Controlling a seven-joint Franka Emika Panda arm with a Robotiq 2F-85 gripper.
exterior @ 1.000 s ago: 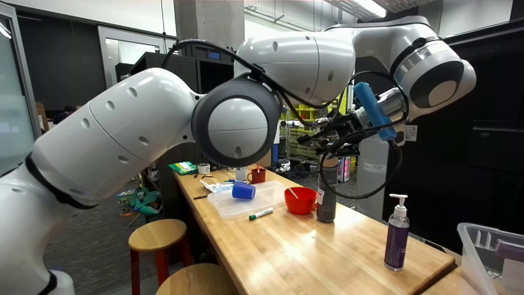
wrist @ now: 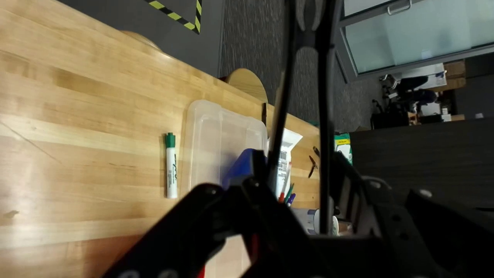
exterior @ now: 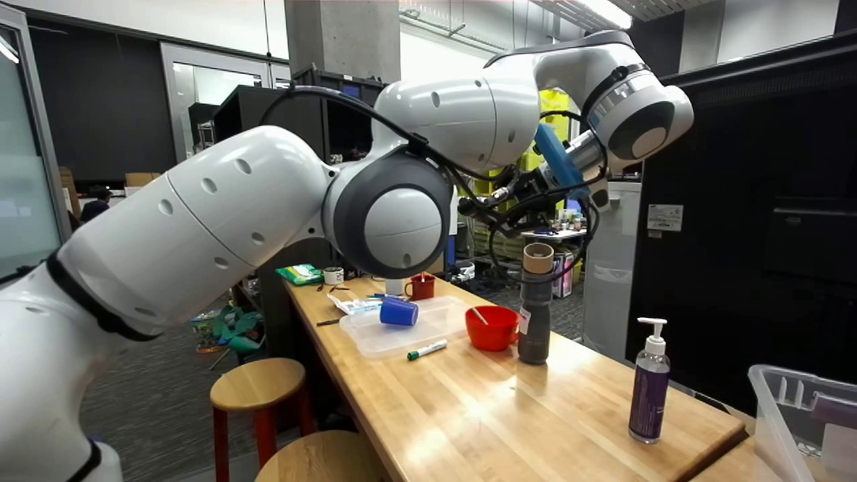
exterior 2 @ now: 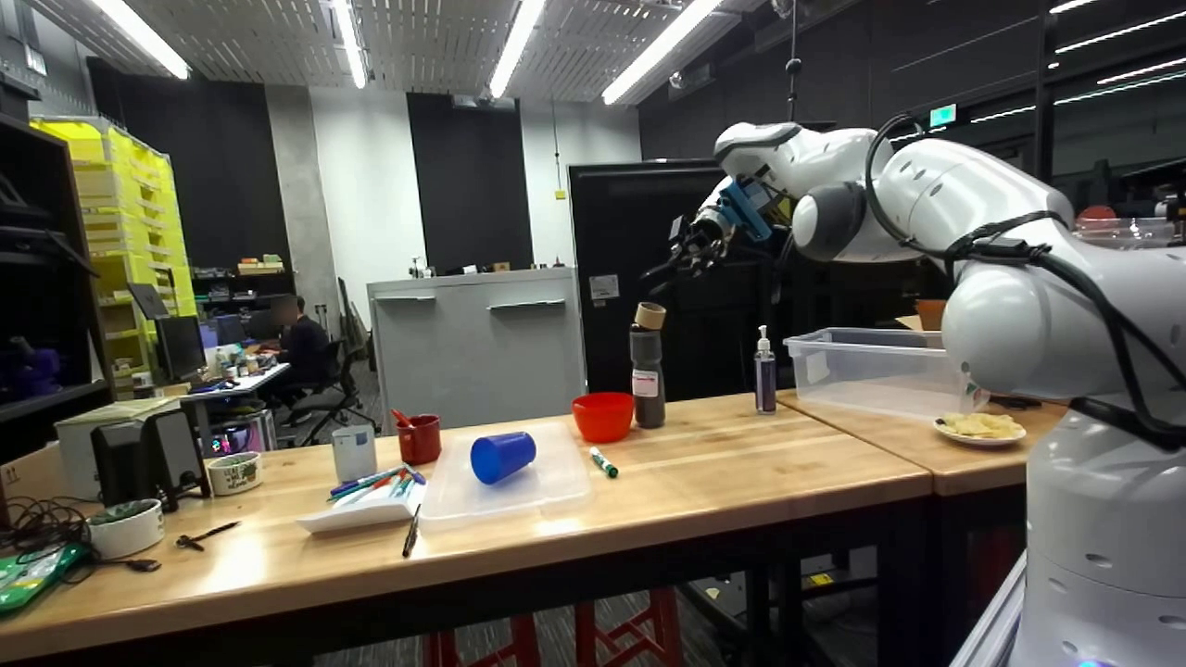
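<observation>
My gripper (exterior 2: 691, 256) hangs in the air above the table, higher than the dark bottle (exterior 2: 648, 378) and apart from it. A brown ring-like piece (exterior 2: 650, 316) sits slightly tilted on top of that bottle, and exterior view 1 shows the same ring (exterior: 537, 258) there. In the wrist view a gap shows between my dark fingers, and I see nothing held in it. A red bowl (exterior: 491, 328) with a thin stick in it stands beside the bottle. The blue cup (exterior 2: 502, 457) lies on its side on a translucent lid (exterior 2: 556, 489). A green-capped marker (wrist: 171, 166) lies near the lid.
A pump bottle (exterior: 649, 385) stands towards the right, near a clear bin (exterior 2: 878, 372). Beyond the lid are a red mug (exterior 2: 419, 439), a white cup (exterior 2: 353, 454) and several pens. Bare wood lies between marker and pump bottle. Cables loop around my wrist.
The arm has drawn back and up, shifting left in exterior view 1. The ring on the bottle's top, hidden behind my gripper before, now shows clearly. Objects on the table have stayed put.
</observation>
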